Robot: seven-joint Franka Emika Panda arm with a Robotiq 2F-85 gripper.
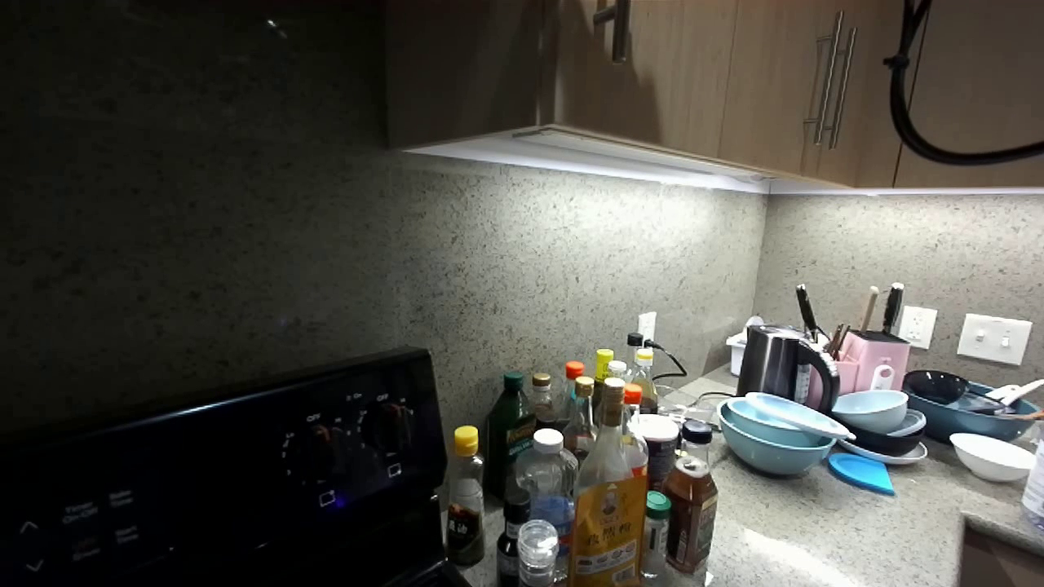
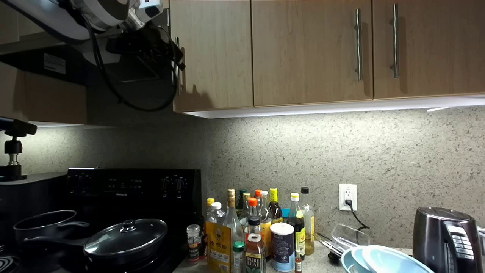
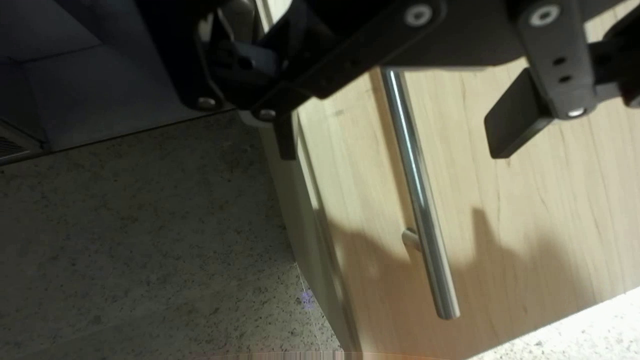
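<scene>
In the wrist view my gripper is open, its two dark fingers spread wide on either side of a steel bar handle [image 3: 420,180]. The handle runs between them in that view, touching neither fingertip; how far in front of it they stand is hard to judge. It is fixed to a pale wooden cabinet door [image 3: 360,210], which is shut. In exterior view 2 my gripper [image 2: 179,63] appears as a dark shape in front of the leftmost cabinet, partly covering its handle [image 2: 177,84]. Exterior view 1 shows only the lower end of this handle [image 1: 621,34].
Several bottles [image 2: 254,214] crowd the counter below, beside the stove's pan [image 2: 127,241]. The range hood [image 2: 50,63] is to the left of the cabinet. A cable loop [image 2: 136,107] hangs from my arm. Bowls [image 1: 778,440] and a kettle [image 1: 773,367] stand further right.
</scene>
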